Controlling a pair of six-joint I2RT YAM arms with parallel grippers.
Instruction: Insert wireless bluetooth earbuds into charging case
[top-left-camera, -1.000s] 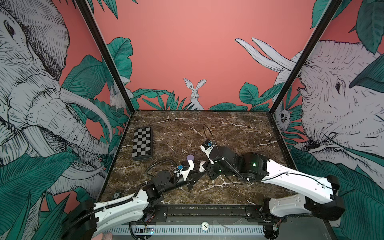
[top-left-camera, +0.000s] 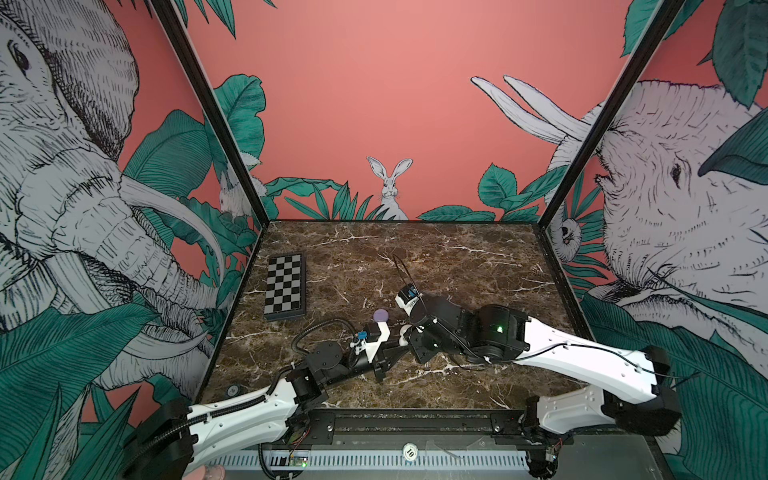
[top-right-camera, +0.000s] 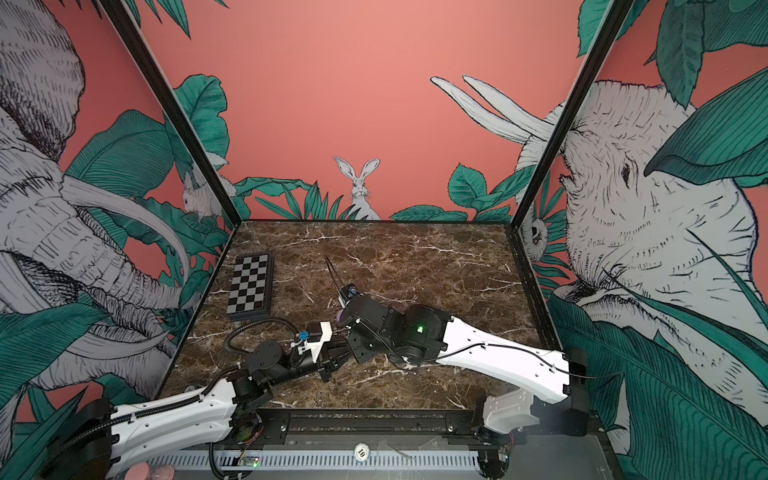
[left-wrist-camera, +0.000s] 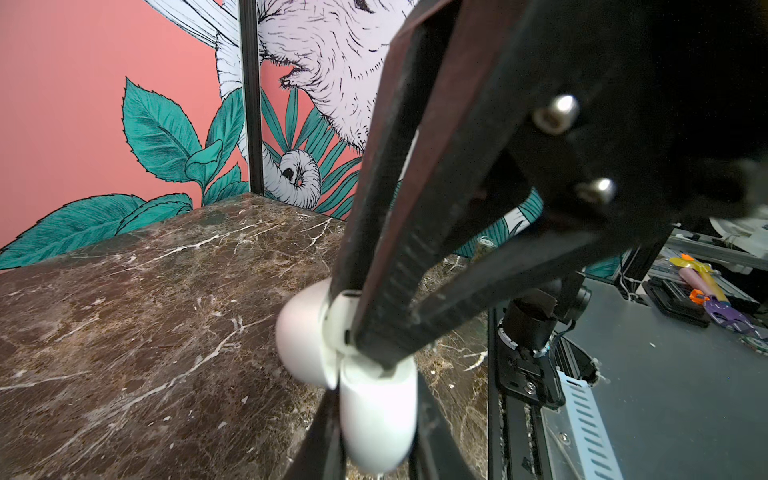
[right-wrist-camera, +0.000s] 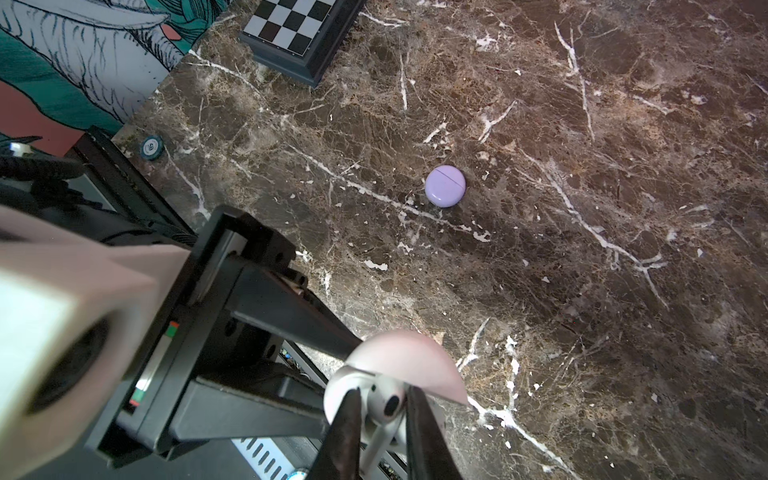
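Near the table's front middle my two grippers meet at the white charging case (left-wrist-camera: 376, 412), its curved lid (right-wrist-camera: 412, 360) raised. My left gripper (top-left-camera: 400, 344) is shut on the case, its black fingers around the lower body. My right gripper (top-right-camera: 348, 324) comes down from the right; in the right wrist view its fingertips are at a small white earbud (right-wrist-camera: 386, 400) with a black spot, over the open case. Whether these fingers grip it is unclear, as is whether it sits in its slot.
A lilac disc (right-wrist-camera: 445, 185) lies just behind the grippers. A checkerboard block (top-left-camera: 284, 284) rests at the left, and a small dark round piece (right-wrist-camera: 152, 147) near the front left edge. The back and right of the table are clear.
My right arm has shifted slightly left in the top left view, its cable swinging with it. The left arm looks unmoved.
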